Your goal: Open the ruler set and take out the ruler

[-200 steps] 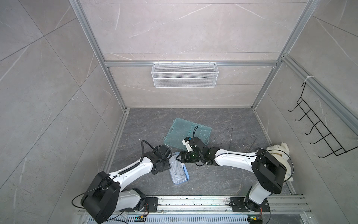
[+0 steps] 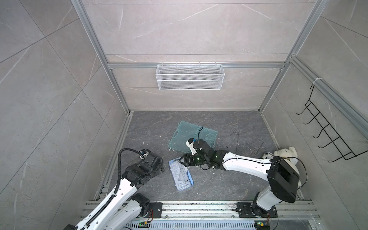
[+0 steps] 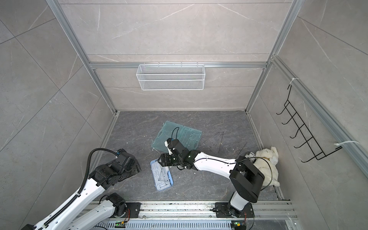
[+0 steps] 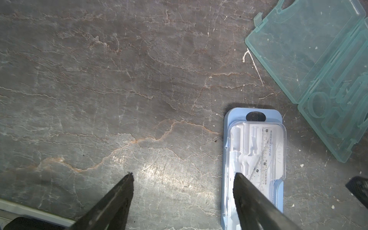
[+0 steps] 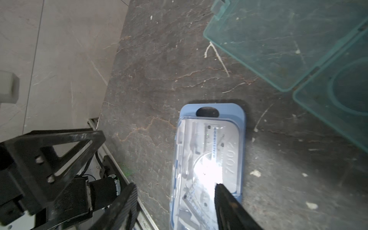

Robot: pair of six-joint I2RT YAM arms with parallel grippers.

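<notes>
The ruler set [image 4: 255, 161], a blue case under a clear lid, lies on the floor with a ruler [image 4: 264, 157] visible inside. In the right wrist view my right gripper hangs over this case [image 5: 207, 164], open, with nothing between its fingers; glare hides part of the lid. My left gripper is open and empty, to the left of the case and higher, over bare floor, as the top views show [image 2: 159, 166].
An open teal plastic box [image 4: 299, 46] lies just behind the case. A white plush toy [image 3: 268, 168] rests by the right wall, where a black hook rack [image 2: 329, 134] hangs. A white wire basket [image 2: 189, 76] hangs on the back wall.
My left arm has drawn back to the left, away from the case. My right gripper has shifted slightly and remains over the case.
</notes>
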